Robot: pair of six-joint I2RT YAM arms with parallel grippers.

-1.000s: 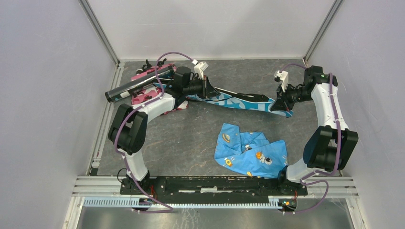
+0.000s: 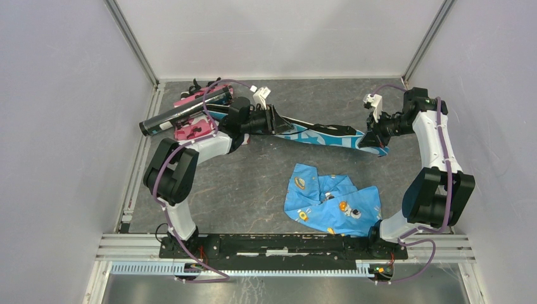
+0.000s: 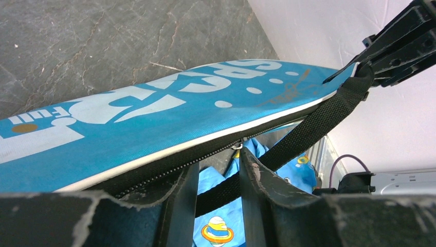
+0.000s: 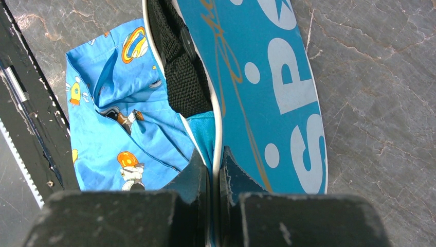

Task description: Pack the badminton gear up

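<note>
A long blue-and-white bag (image 2: 329, 139) with an open black zip and black strap lies across the back half, its left part behind my left arm. My right gripper (image 2: 373, 140) is shut on its right end, gripping the white-edged rim. My left gripper (image 2: 278, 126) is open over the bag's middle; in the left wrist view, the zipper pull (image 3: 236, 146) and strap (image 3: 293, 139) are just beyond its fingertips. A black cylindrical tube (image 2: 171, 117) lies at the back left on pink bags (image 2: 190, 130).
A blue patterned cloth (image 2: 332, 209) lies folded at the front right. The front-left floor is clear. Walls border the area at left, right and back.
My left gripper has shifted slightly, down in the top view. The right gripper and the bag look unchanged.
</note>
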